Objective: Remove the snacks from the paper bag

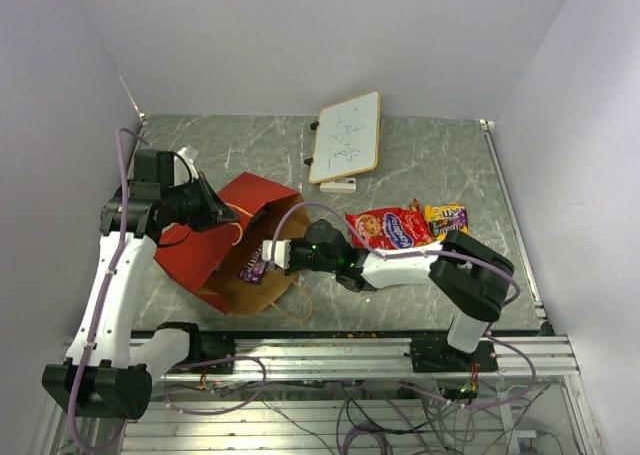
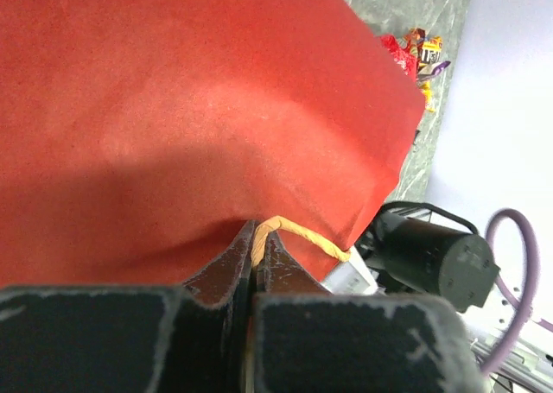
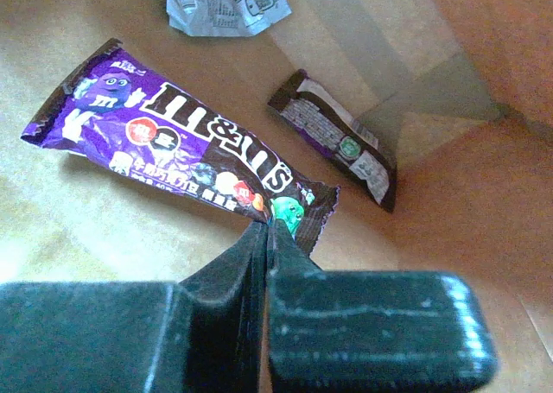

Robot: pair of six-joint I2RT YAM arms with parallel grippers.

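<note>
The red paper bag (image 1: 203,258) lies on its side, its mouth facing right. In the left wrist view my left gripper is shut on the bag's twisted handle (image 2: 302,231). At the bag's mouth, my right gripper (image 1: 266,256) is shut on one end of a purple and brown M&M's pack (image 3: 177,132). That pack stretches out to the left of the fingertips in the right wrist view. Behind it inside the bag are a brown pack (image 3: 339,141) and a pale blue-white pack (image 3: 226,6).
On the grey table to the right lie a red Cookies bag (image 1: 385,225) and a yellow M&M's pack (image 1: 446,220), the right arm passing over part of them. A whiteboard (image 1: 346,138) stands at the back. Table at back right is clear.
</note>
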